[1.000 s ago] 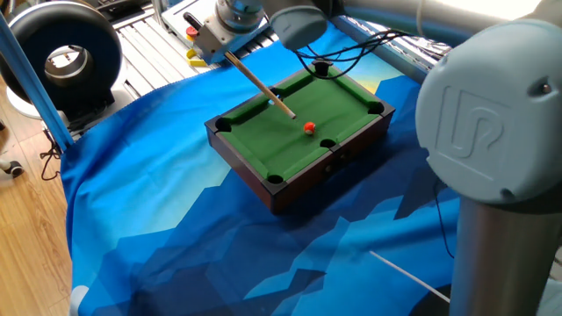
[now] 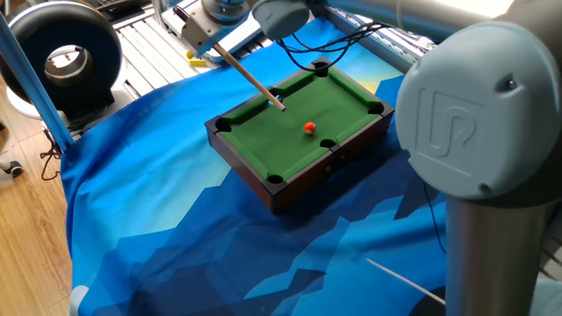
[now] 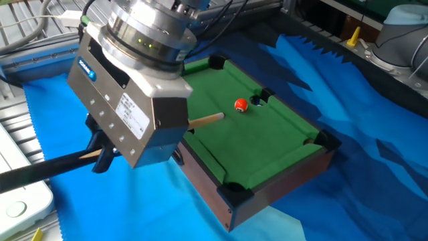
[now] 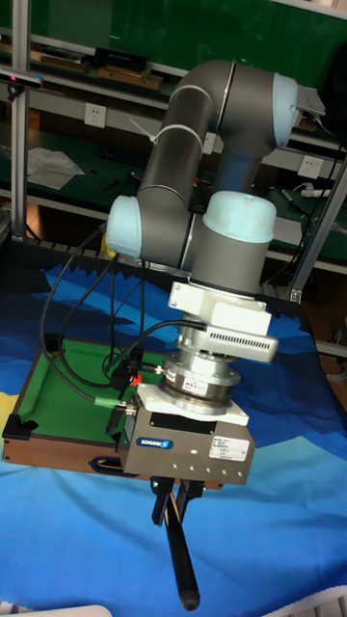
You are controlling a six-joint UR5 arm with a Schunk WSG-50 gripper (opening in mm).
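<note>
A small pool table (image 2: 290, 132) with green felt and dark wooden sides stands on the blue cloth. One orange-red ball (image 3: 241, 105) rests on its felt, close to a side pocket (image 3: 257, 100). My gripper (image 4: 176, 502) is shut on a cue stick, its black fingers clamped around the cue near the dark butt. The wooden cue (image 2: 253, 80) reaches over the table's rim, and its pale tip (image 3: 221, 116) points towards the ball with a short gap between them. In the second exterior view the gripper body (image 3: 134, 107) hides the cue's middle.
Blue cloth (image 2: 176, 219) lies clear around the pool table. Black cables (image 2: 342, 44) hang from the arm above the table's far end. A thin white rod (image 2: 406, 281) lies near the arm's column. A black ring-shaped device (image 2: 66, 57) stands at the left.
The cue and gripper have drawn back to the upper left in the first exterior view, widening the gap between tip and ball. The ball has stayed where it was. The arm has shifted left.
</note>
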